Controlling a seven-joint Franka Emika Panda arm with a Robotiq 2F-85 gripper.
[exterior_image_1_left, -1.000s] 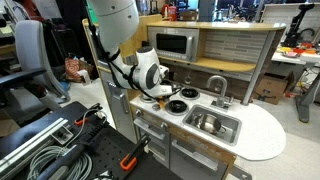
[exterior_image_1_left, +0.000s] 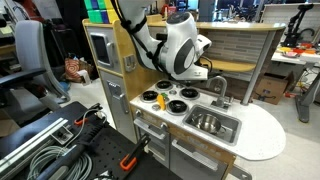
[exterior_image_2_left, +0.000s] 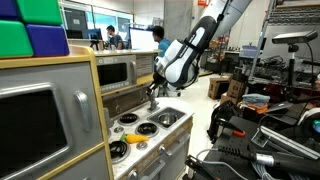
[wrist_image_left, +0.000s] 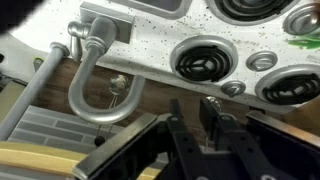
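My gripper (exterior_image_1_left: 204, 68) is raised above the back of the toy kitchen's stove, near the shelf. In the wrist view the dark gripper fills the bottom edge, its fingers apart with no object visible between them. Below it are the black coil burners (wrist_image_left: 203, 60), the small round knobs (wrist_image_left: 120, 84) at the back and the curved grey faucet (wrist_image_left: 97, 50). An orange-yellow object (exterior_image_1_left: 158, 129) lies at the front of the stove. A green item (wrist_image_left: 304, 42) shows beside the burners at the right edge of the wrist view.
The metal sink (exterior_image_1_left: 208, 122) is right of the burners, with the faucet (exterior_image_1_left: 222, 88) behind it. A wooden shelf (exterior_image_1_left: 232, 66) overhangs the back. The microwave (exterior_image_2_left: 117, 72) is left of the arm. A white round tabletop (exterior_image_1_left: 262, 135) at right is clear.
From low over the burners a second ago, the arm has risen, and the gripper now hangs higher, further right.
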